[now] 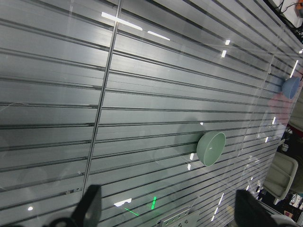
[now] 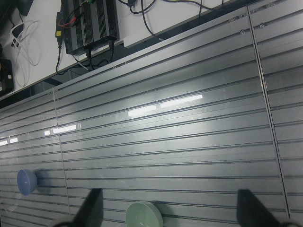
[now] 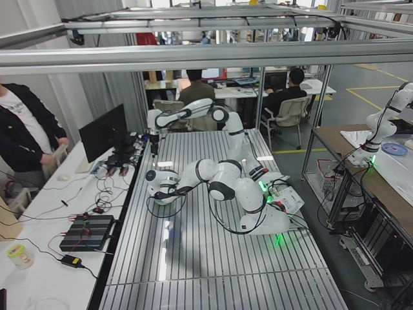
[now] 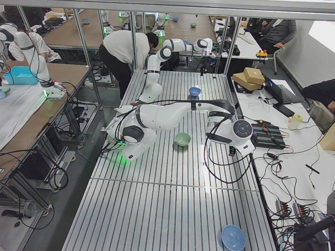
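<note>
A green bowl [image 4: 182, 139] [image 1: 211, 148] [image 2: 144, 215] sits mid-table. One blue bowl [image 4: 194, 91] lies at the far part of the table in the right camera view, another blue bowl [image 4: 233, 238] at the near right corner. Both arms hang over the slatted table [image 3: 213, 265]. Each wrist view looks down at bare slats and bowls from above; the dark fingers of the left gripper and of the right gripper are wide apart at the lower corners, with nothing between them at that height.
A side desk [image 4: 293, 183] with cables, black power units and a monitor [image 3: 103, 135] runs along one long edge. Metal frame posts surround the table. Much of the slatted surface is clear.
</note>
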